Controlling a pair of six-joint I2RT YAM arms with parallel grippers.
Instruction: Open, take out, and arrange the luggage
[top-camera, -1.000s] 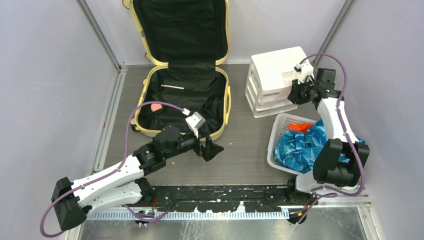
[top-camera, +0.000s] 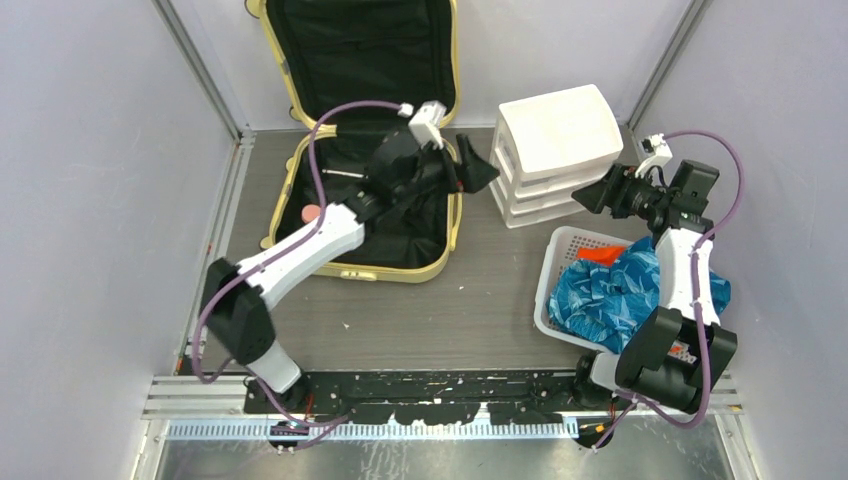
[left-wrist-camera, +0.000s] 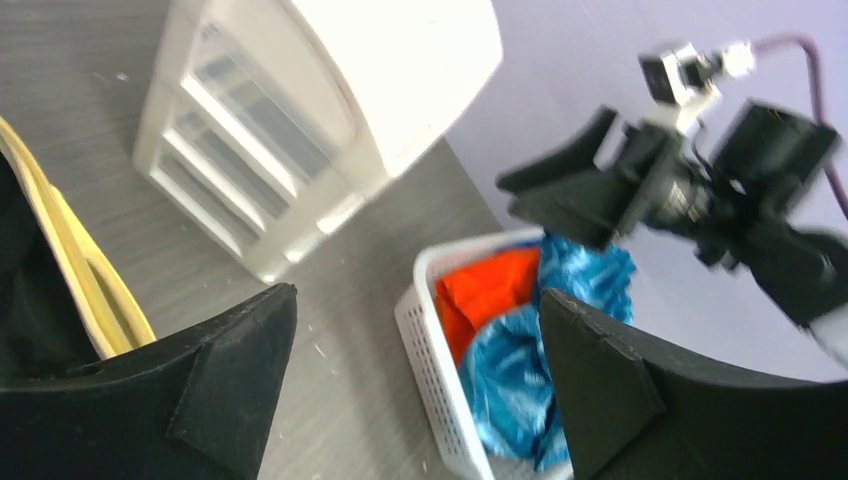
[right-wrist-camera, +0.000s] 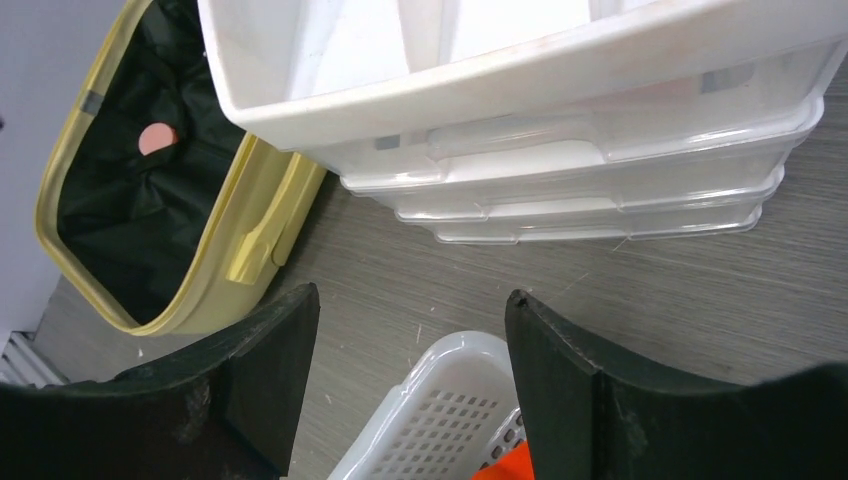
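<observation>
The yellow suitcase (top-camera: 450, 245) lies open, lid raised, with a pink round object (top-camera: 310, 214) and a thin white rod inside. My left gripper (top-camera: 470, 170) hangs over its right side, beside the white drawer unit (top-camera: 555, 125), open with nothing seen between its fingers in the left wrist view. My right gripper (top-camera: 595, 195) stands open at the unit's right front, above a white basket (top-camera: 552, 260). The basket holds blue crumpled fabric (top-camera: 600, 300) and an orange item (top-camera: 600, 255). In the right wrist view, the unit's top drawer (right-wrist-camera: 480, 100) shows its inside.
Bare grey floor (top-camera: 470, 310) lies between suitcase and basket. Pale walls stand close on the left, right and back.
My left arm has swung up and toward the back over the suitcase. My right gripper has moved rightward, back from the drawer unit, and is open.
</observation>
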